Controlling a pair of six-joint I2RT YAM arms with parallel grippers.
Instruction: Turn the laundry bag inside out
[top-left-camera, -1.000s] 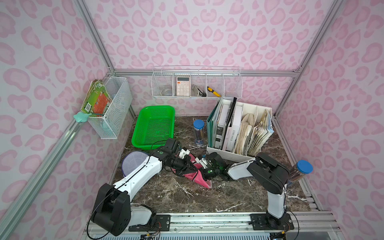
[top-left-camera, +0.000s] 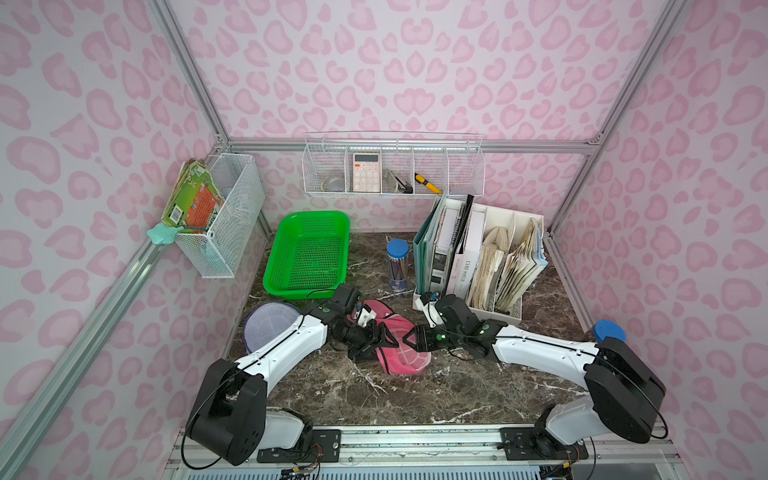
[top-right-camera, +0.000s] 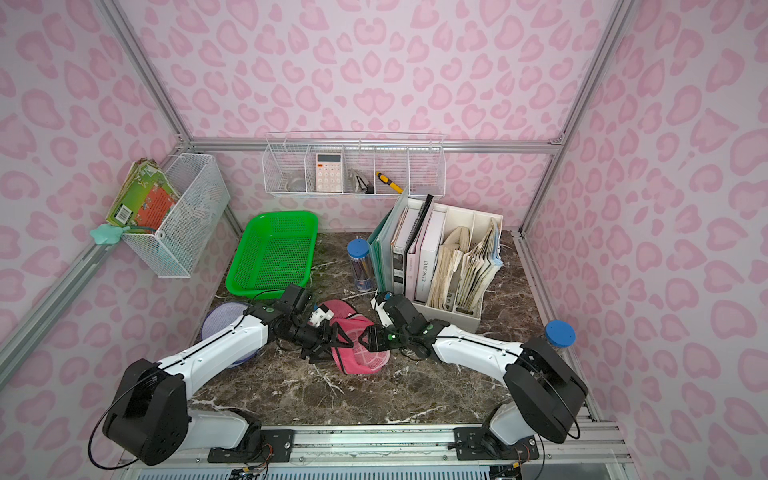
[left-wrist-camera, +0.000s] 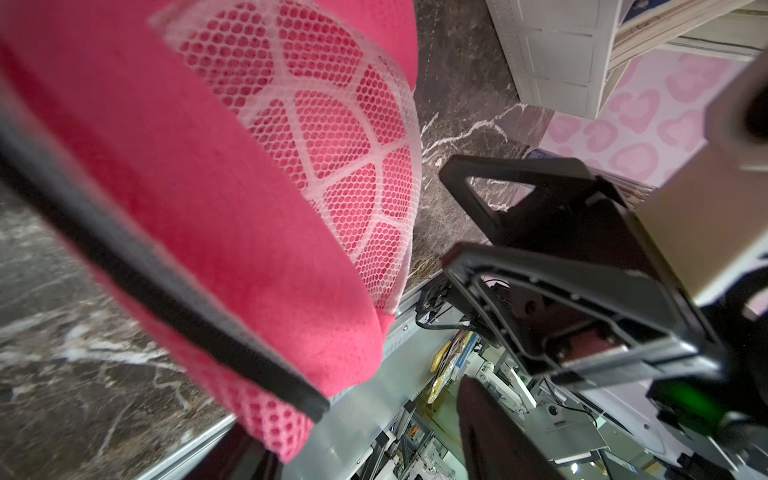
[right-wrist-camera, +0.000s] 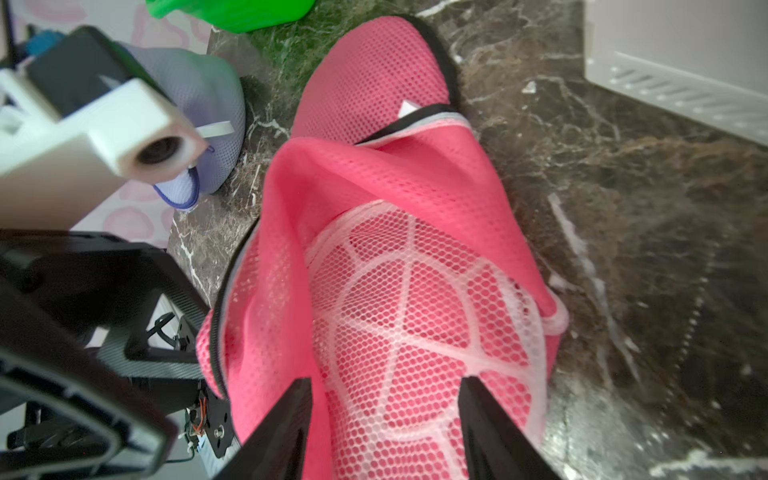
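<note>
The pink mesh laundry bag (top-left-camera: 404, 358) lies crumpled on the marble table between my two grippers. In the right wrist view, its pink folds (right-wrist-camera: 480, 188) frame a white-ribbed mesh panel (right-wrist-camera: 397, 264), with a black zipper strip along the edges. Above that panel my right gripper stands open, nothing between its fingers. Over the bag's left part is my left gripper, fingers apart; the bag's pink mesh edge (left-wrist-camera: 276, 428) comes down beside one finger, and whether they touch cannot be told.
A green basket (top-left-camera: 280, 254) and a grey-lilac mesh bag (top-left-camera: 268, 324) are at the left. Behind stand a blue-lidded jar (top-left-camera: 397, 249) and a white file box (top-left-camera: 508, 317). The front table strip (top-left-camera: 448, 400) is clear.
My right gripper has let go of the bag and drawn back to the right as its arm swung outward. The bag's right part has spread flatter. The left gripper has shifted slightly.
</note>
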